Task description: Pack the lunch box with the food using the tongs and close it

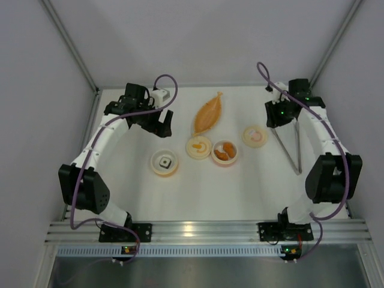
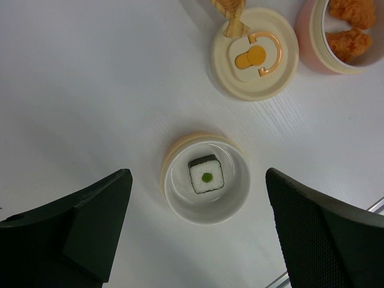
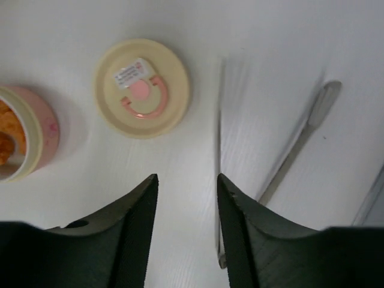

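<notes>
A cream lunch box tier [image 1: 164, 162] holding one square rice piece [image 2: 207, 174] stands left of centre. The pink-sided tier [image 1: 225, 152] with fried pieces [image 3: 10, 131] is to its right. An orange-handled lid [image 2: 255, 60] lies between them, and a pink-handled lid [image 3: 142, 89] lies further right. My left gripper [image 1: 167, 124] hangs behind the cream tier, its fingers wide apart and empty. Beside the pink-handled lid is my right gripper, part open and empty, above bare table left of two thin grey utensils [image 3: 219, 144].
A brown, tapered wrapped item [image 1: 208, 115] lies behind the orange-handled lid, one tip resting at its edge. The front middle of the white table [image 1: 231, 195] is bare. Walls stand at the back and sides.
</notes>
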